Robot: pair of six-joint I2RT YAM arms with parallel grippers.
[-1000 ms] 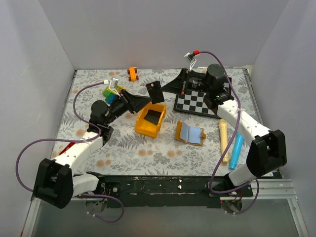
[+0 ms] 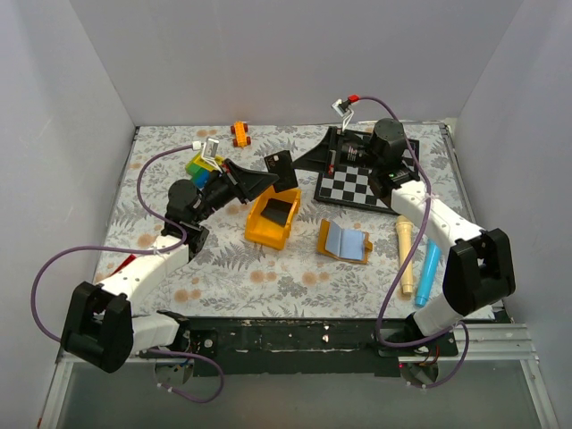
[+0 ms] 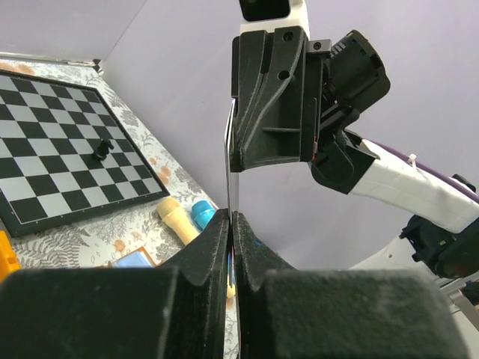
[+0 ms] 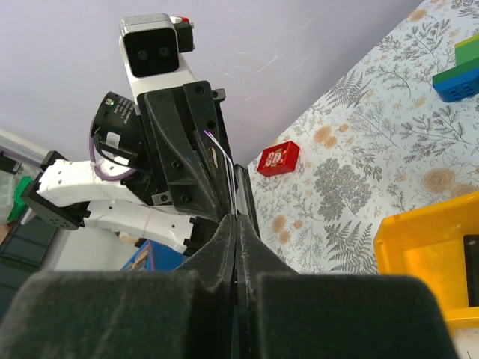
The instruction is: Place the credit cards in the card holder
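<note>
A black card [image 2: 281, 169] is raised above the orange tray, spanning my left gripper [image 2: 264, 181] and my right gripper [image 2: 304, 162]. Both are shut on it from opposite sides; in both wrist views it is seen edge-on as a thin strip. The orange tray [image 2: 264, 231] holds a dark flat piece [image 2: 275, 213]. Below right lies an open tan card holder [image 2: 357, 259] with light blue-grey inner panels.
A checkered board [image 2: 341, 193] lies at back right. A cream cylinder [image 2: 405, 255] and blue cylinder [image 2: 428, 273] are at right. Toy blocks [image 4: 455, 86] and an orange toy [image 2: 240, 134] are behind. The left front table is mostly clear.
Both arms have shifted very slightly, with the left gripper a little closer on the card; the card stays raised between them.
</note>
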